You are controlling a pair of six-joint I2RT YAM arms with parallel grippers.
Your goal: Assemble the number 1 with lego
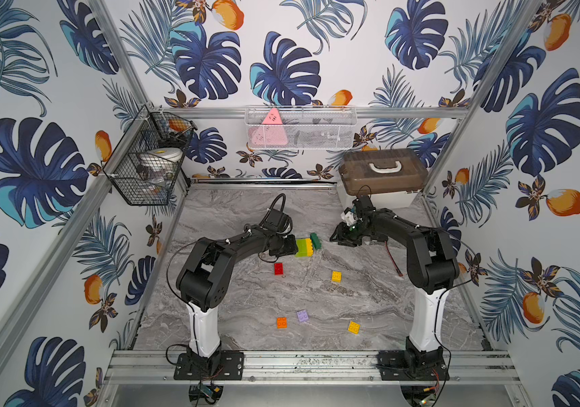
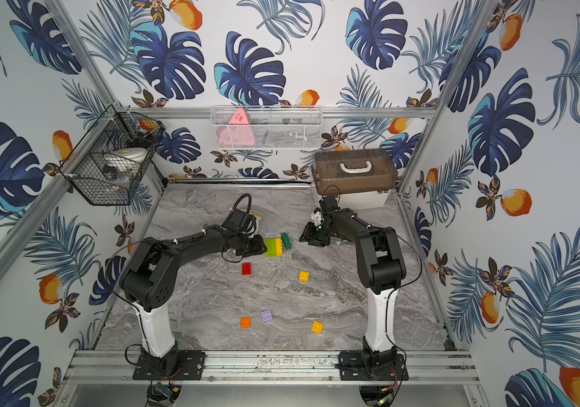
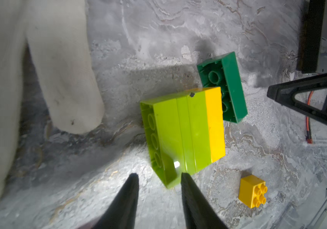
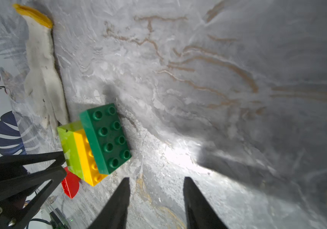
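Note:
A joined stack of lime-green and yellow bricks lies on the grey marble mat, with a dark green brick lying on its side close along its yellow end, studs facing away from the stack. My left gripper stands open beside the stack's lime end, nothing between its fingers. My right gripper is open over bare mat, to the right of the green brick, holding nothing.
A red brick [image 1: 278,268], yellow bricks [image 1: 336,276], an orange brick [image 1: 281,322] and a lilac brick [image 1: 302,316] lie toward the front. A white cloth glove [image 4: 45,76] lies behind the stack. A storage box [image 1: 382,176] fills the back right corner.

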